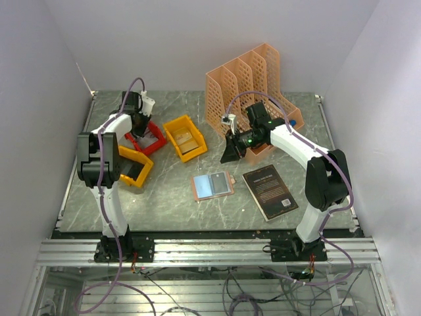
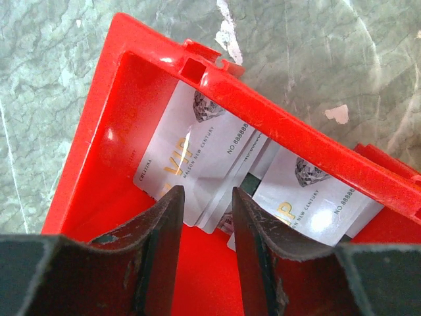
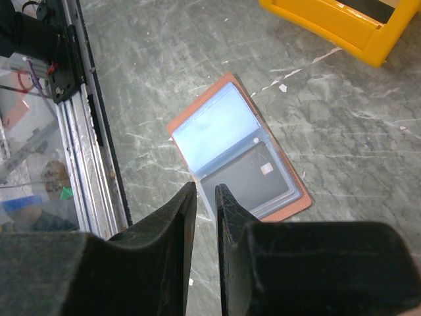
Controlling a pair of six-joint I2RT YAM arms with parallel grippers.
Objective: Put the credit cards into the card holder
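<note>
In the left wrist view, silver-white cards marked VIP (image 2: 191, 151) lie flat at one end of a red bin (image 2: 276, 115), overlapping others. Another white card (image 2: 306, 191) rests beside them to the right. My left gripper points down over this bin with its fingers parted and nothing held; whether its tips touch a card I cannot tell. The card holder (image 3: 240, 148) lies spread open on the table, brown-edged, with a pale blue sleeve and a clear grey one. My right gripper hovers above the table near it, a narrow empty gap between its fingers.
Two yellow bins (image 1: 185, 138) flank the red one. A beige slotted rack (image 1: 243, 79) stands at the back right, behind the right arm. A dark book (image 1: 270, 191) lies right of the holder. Bare table surrounds the holder.
</note>
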